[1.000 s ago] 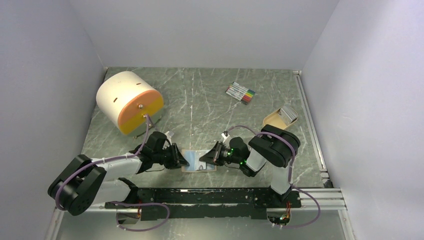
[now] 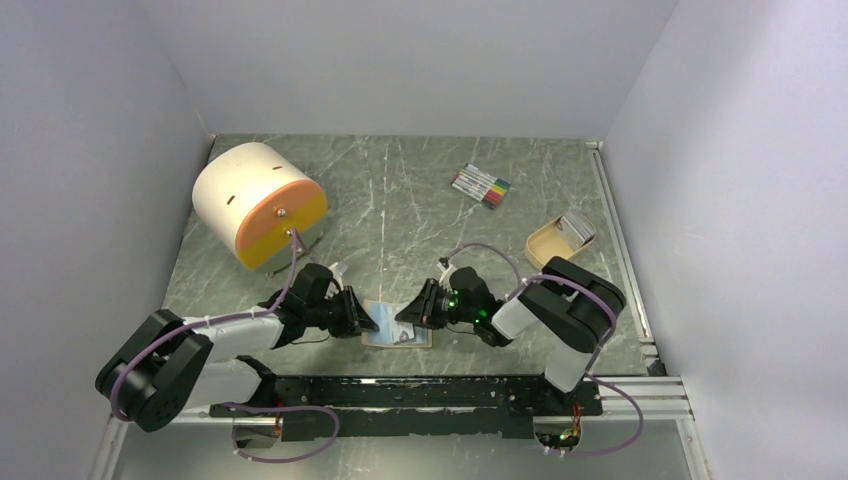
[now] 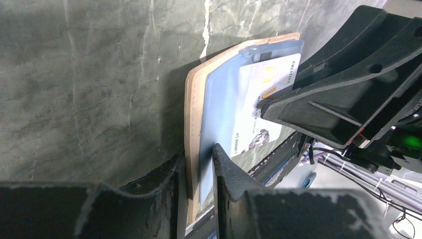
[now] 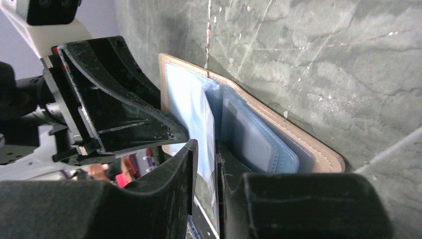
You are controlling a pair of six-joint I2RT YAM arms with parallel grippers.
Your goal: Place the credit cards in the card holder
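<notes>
The open card holder (image 2: 372, 339), tan-edged with clear bluish pockets, lies near the table's front between both grippers. A white card (image 3: 286, 69) with printed letters and a picture stands upright at its pocket, between my right gripper's fingers. My left gripper is open, its fingers either side of the holder's left edge (image 3: 195, 107). Over the other side, my right gripper stands part open. The white card's thin upright edge (image 4: 208, 119) runs between its fingertips.
A tan box (image 2: 541, 244) with a stack of cards (image 2: 577, 229) stands at the right. Colored markers (image 2: 481, 185) lie at the back. A cream and orange drum (image 2: 240, 195) fills the back left. The table's middle is free.
The right forearm has swung toward the right, while its gripper has barely shifted over the holder. The left arm and the holder look nearly unchanged.
</notes>
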